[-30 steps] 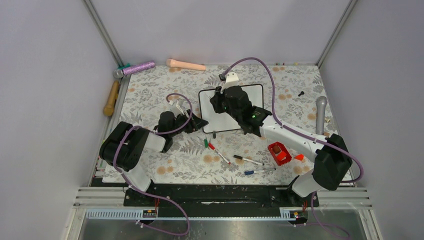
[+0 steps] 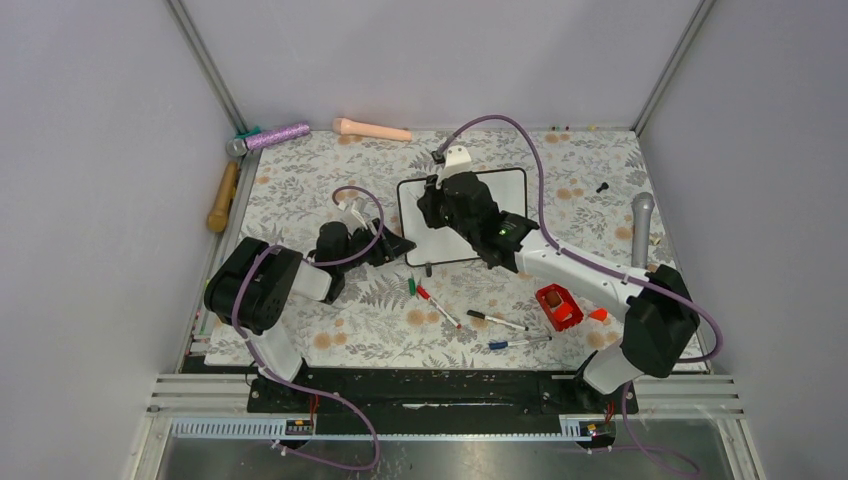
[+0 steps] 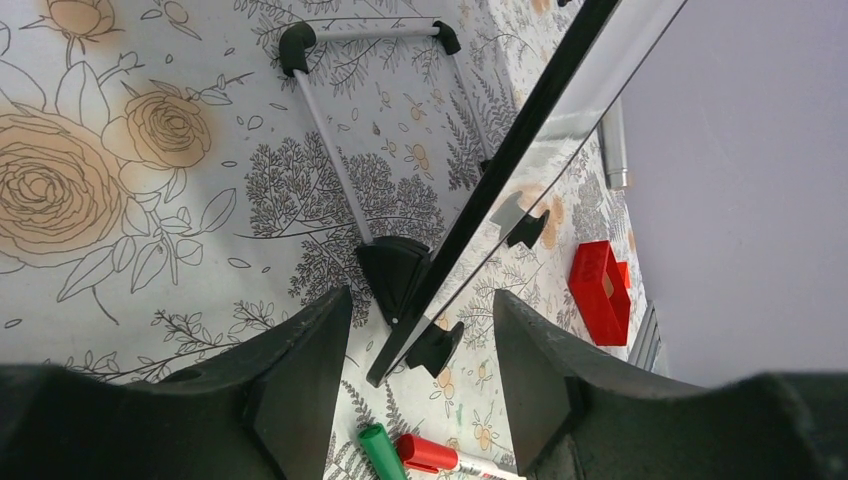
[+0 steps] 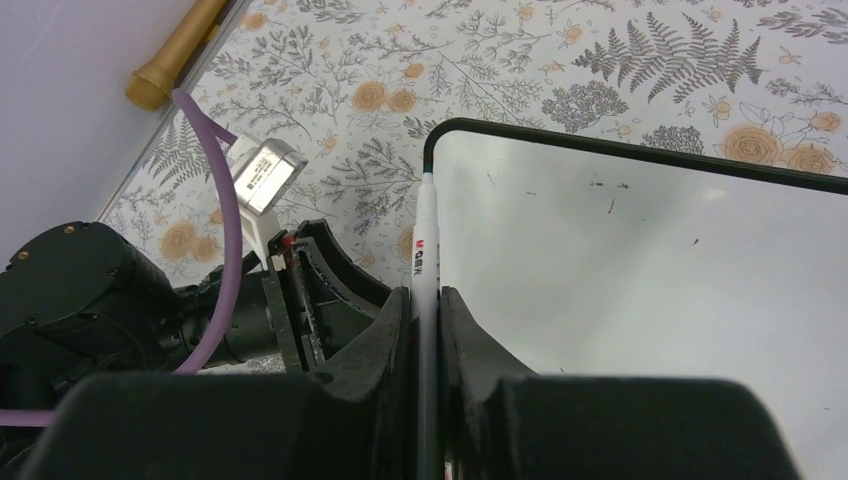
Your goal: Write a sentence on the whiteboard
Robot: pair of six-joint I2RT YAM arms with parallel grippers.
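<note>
The whiteboard [image 2: 475, 238] stands in the middle of the table, with a few short dark marks on its surface in the right wrist view. My right gripper is shut on a white marker [image 4: 426, 230], held upright in that view over the board's upper left corner. My left gripper is open at the board's left lower corner, with the frame edge [image 3: 410, 335] between and beyond its fingertips; whether it touches cannot be told.
Several markers [image 2: 440, 310] lie in front of the board, beside a red tray [image 2: 558, 306] at the right. Microphones [image 2: 222, 195] and other cylinders lie along the left, back and right edges.
My right gripper and arm have shifted slightly left over the board. The left arm's rear joints have moved slightly, while its gripper stays almost in place.
</note>
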